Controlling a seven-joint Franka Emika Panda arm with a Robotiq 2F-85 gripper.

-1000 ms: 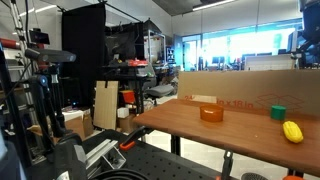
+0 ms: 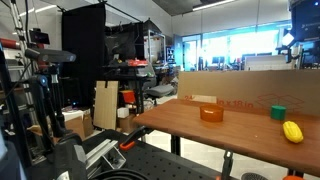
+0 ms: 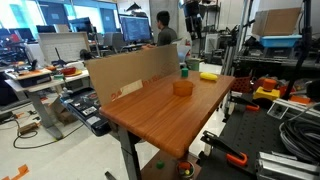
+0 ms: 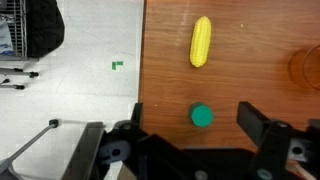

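A yellow elongated object (image 4: 200,42) lies on the wooden table (image 2: 180,121), near its right side in the first exterior view. Beside it stands a small green cup (image 2: 278,112), seen from above as a green disc (image 4: 201,115) in the wrist view. The orange bowl (image 2: 211,114) sits nearer the table's middle; only part of the bowl (image 4: 308,68) shows at the wrist view's right edge. High over the table's far end in the second exterior view, my gripper points down, open and empty, with the green cup below and between its fingers.
A tall cardboard panel (image 3: 135,82) runs along one long side of the table. Bare tabletop (image 3: 172,116) stretches from the bowl to the near end in the second exterior view. Pale floor (image 4: 95,75) shows beyond the table edge in the wrist view.
The arm at the top right of the first exterior view has shifted slightly. The yellow object, green cup and orange bowl have stayed in place.
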